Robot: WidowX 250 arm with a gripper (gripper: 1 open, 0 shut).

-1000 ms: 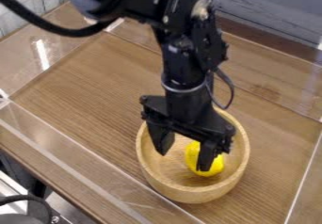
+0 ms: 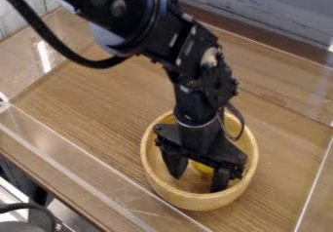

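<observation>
My black gripper point(image 2: 198, 160) reaches down inside a cream round bowl point(image 2: 170, 190), its fingers open around a yellow object point(image 2: 204, 167) on the bowl's floor. The fingers and gripper body hide most of the yellow object, so its shape cannot be told.
The wooden table point(image 2: 86, 110) is bare to the left and right of the bowl. A wall edge runs along the back. A black cable loops from the arm at upper left, and a dark curved thing lies at the lower left corner.
My gripper has descended into the bowl and over the yellow object, which was more visible earlier. The bowl has stayed about where it was.
</observation>
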